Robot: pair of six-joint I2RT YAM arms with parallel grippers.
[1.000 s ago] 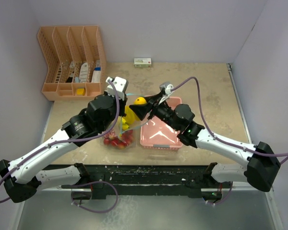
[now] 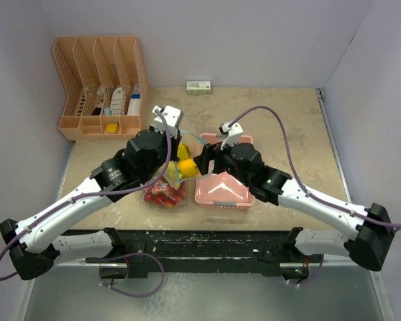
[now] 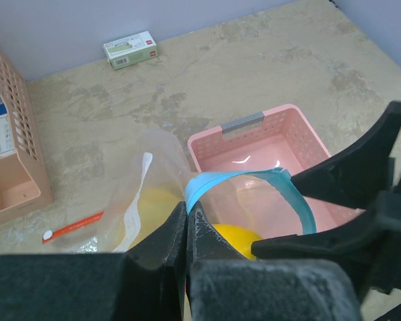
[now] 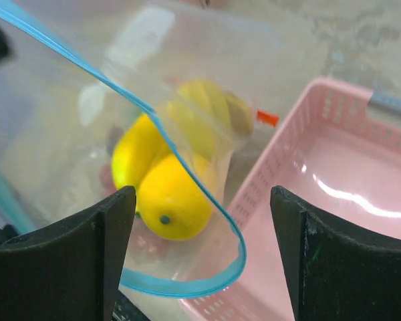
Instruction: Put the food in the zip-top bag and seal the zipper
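My left gripper is shut on the blue-edged rim of the clear zip top bag (image 2: 179, 175), left of centre in the top view, keeping its mouth raised. Through the film show a round yellow-orange fruit (image 4: 175, 197), a longer yellow piece (image 4: 135, 152) and, lower down, several red pieces (image 2: 165, 194). My right gripper is open around the right side of the bag mouth. Between its spread fingers the blue rim (image 4: 239, 259) shows, ungripped. No food is in these fingers. The far part of the bag is blurred by its film.
An empty pink basket (image 2: 224, 190) stands right beside the bag, under the right gripper. A divided peach rack (image 2: 87, 127) stands at the back left. A small green-white box (image 2: 198, 87) lies by the back wall. The table's right side is clear.
A second ago the right gripper held the round yellow-orange fruit over the bag mouth. The fruit now lies inside the bag, and that gripper has turned and opened at the rim. The left arm barely moved.
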